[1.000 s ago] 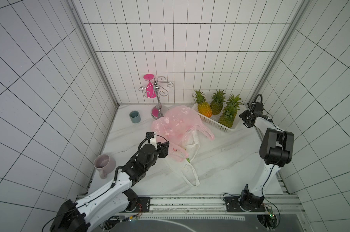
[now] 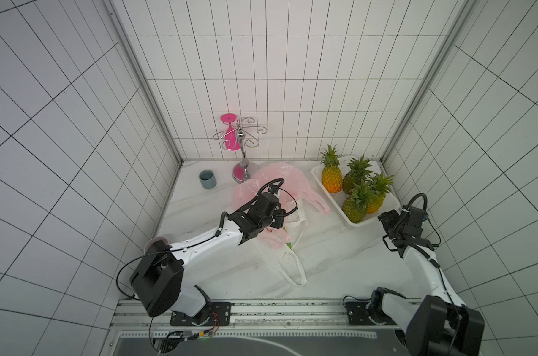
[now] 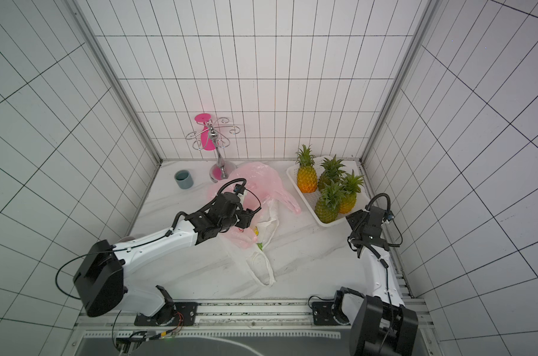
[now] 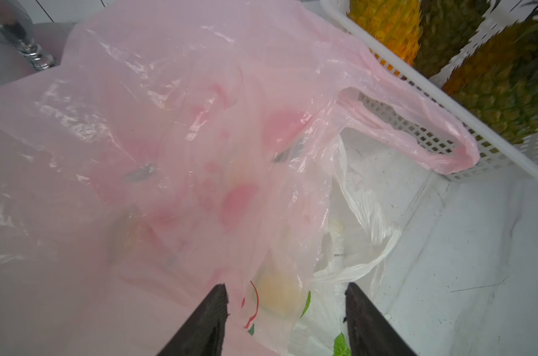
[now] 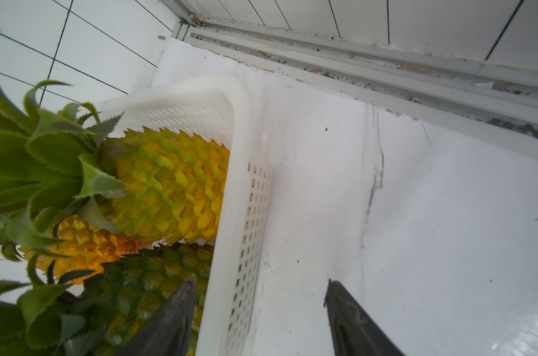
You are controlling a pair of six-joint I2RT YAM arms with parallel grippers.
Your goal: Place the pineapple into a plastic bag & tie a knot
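Note:
Several pineapples point(image 2: 331, 178) stand in a white basket point(image 5: 236, 195) at the back right. Crumpled pink plastic bags point(image 4: 191, 148) and white bags point(image 2: 292, 267) lie mid-counter, left of the basket. My left gripper is over the bags, fingers apart with nothing visibly held between them. My right gripper is beside the basket's outer side at the right, fingertips apart and empty, near the rim.
A metal stand point(image 2: 243, 160) with pink parts is at the back left, beside a blue-grey cup point(image 2: 207, 182). A pink mug sits at the front left, mostly behind the left arm. Bare counter point(image 2: 346, 261) lies front right.
My left gripper has moved right and toward the back over the bags. My right gripper has moved toward the front, and the basket with the pineapples has shifted rightward and forward.

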